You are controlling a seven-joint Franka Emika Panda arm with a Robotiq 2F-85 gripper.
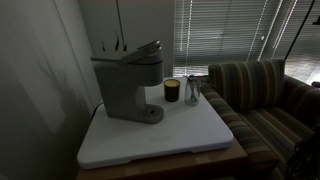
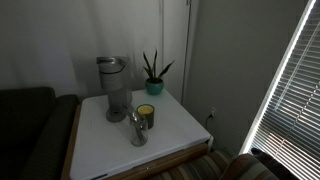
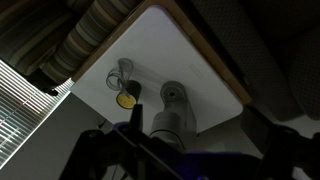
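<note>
A grey coffee maker (image 1: 127, 85) stands on the white tabletop, its lid (image 1: 140, 54) nearly flat and tilted slightly up at the front. Beside it are a dark cup with a yellow inside (image 1: 172, 90) and a clear glass (image 1: 193, 91). From above, the wrist view shows the coffee maker (image 3: 170, 120), the cup (image 3: 126, 99) and the glass (image 3: 119, 74). My gripper appears at that view's bottom, its dark fingers wide apart. The coffee maker's top lies between and beyond them in the picture; I cannot make out contact. No exterior view clearly shows the gripper.
A potted plant (image 2: 154, 84) in a teal pot stands at the table's back corner. A striped armchair (image 1: 250, 85) adjoins the table on one side. The front of the white tabletop (image 1: 150, 142) is bare. The room is dim.
</note>
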